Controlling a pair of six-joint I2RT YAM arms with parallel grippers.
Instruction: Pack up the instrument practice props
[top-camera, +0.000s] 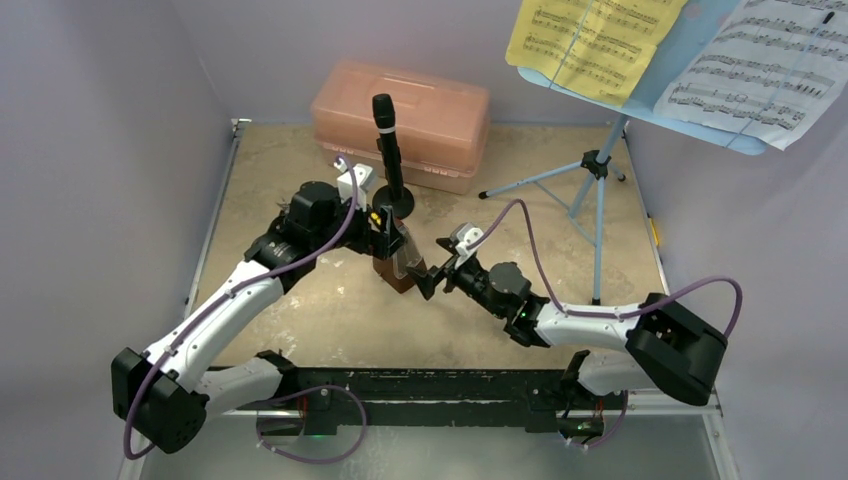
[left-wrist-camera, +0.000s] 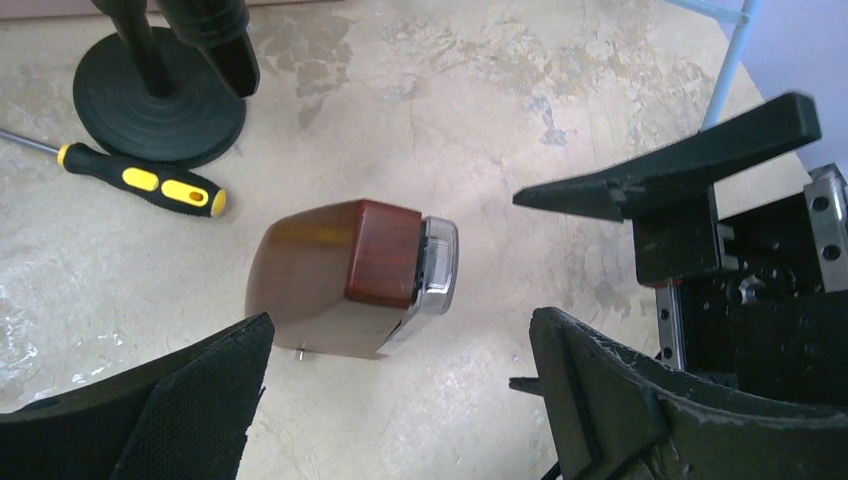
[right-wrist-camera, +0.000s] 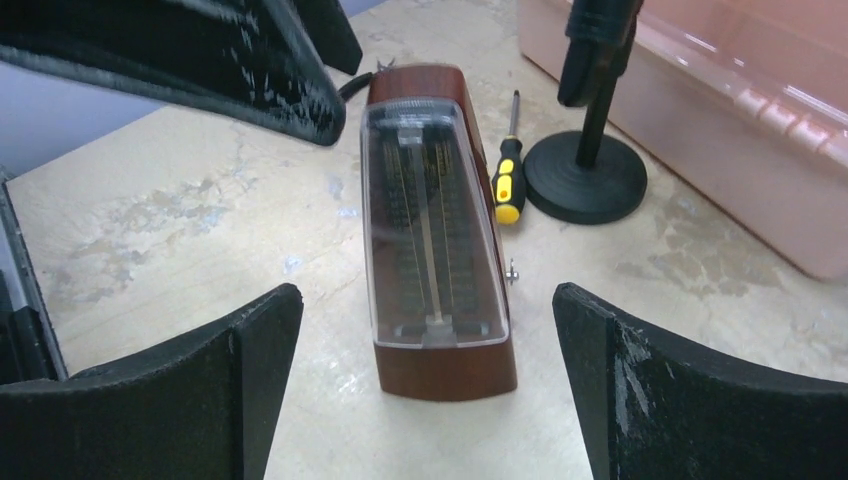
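A brown metronome (top-camera: 393, 275) with a clear front cover (right-wrist-camera: 432, 225) stands upright on the table. The right wrist view shows its covered front standing between and beyond the spread fingers of my right gripper, with room on both sides. From above, that right gripper (top-camera: 433, 262) is just right of the metronome. My left gripper (top-camera: 385, 232) is above the metronome's upper left, fingers apart. In the left wrist view the metronome's top (left-wrist-camera: 385, 250) lies below the left gripper, and nothing is held. The screwdriver (right-wrist-camera: 509, 185) lies behind the metronome.
A black microphone (top-camera: 386, 130) stands on a round base (left-wrist-camera: 150, 100) behind the metronome. A pink case (top-camera: 420, 100) sits closed at the back. The blue music stand (top-camera: 600, 190) with sheet music occupies the right rear. The table's front is clear.
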